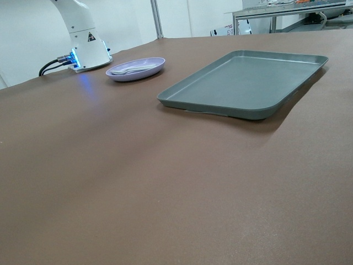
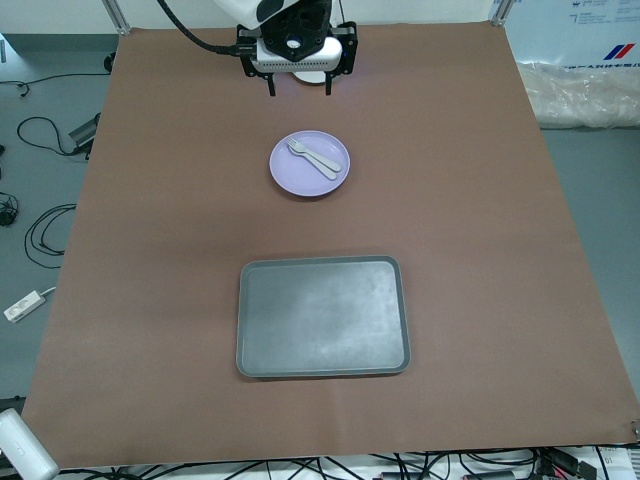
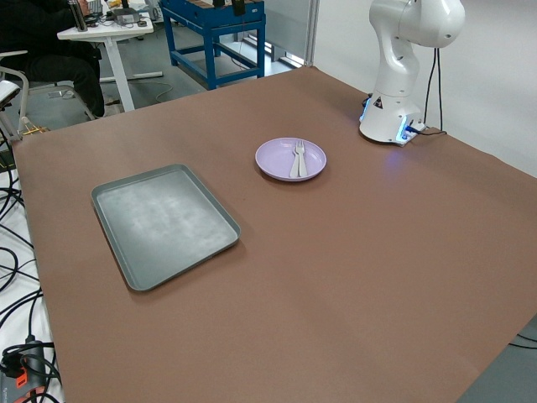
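Observation:
My gripper [image 2: 300,84] hangs at the far edge of the table in the left view, its two black fingers apart with nothing between them. In front of it a lilac plate [image 2: 290,175] [image 3: 273,155] holds a white fork [image 3: 301,156] and a spoon [image 3: 294,166] side by side; the top view shows the plate [image 1: 149,62] low near the arm's base. A grey rectangular tray [image 2: 320,315] [image 3: 164,227] lies empty nearer the left camera, apart from the plate.
The brown table [image 2: 160,250] is otherwise clear, with free room on both sides of the plate and tray. Cables [image 2: 45,235] lie beyond the table's edges. A white wall stands behind the arm's base [image 3: 390,117].

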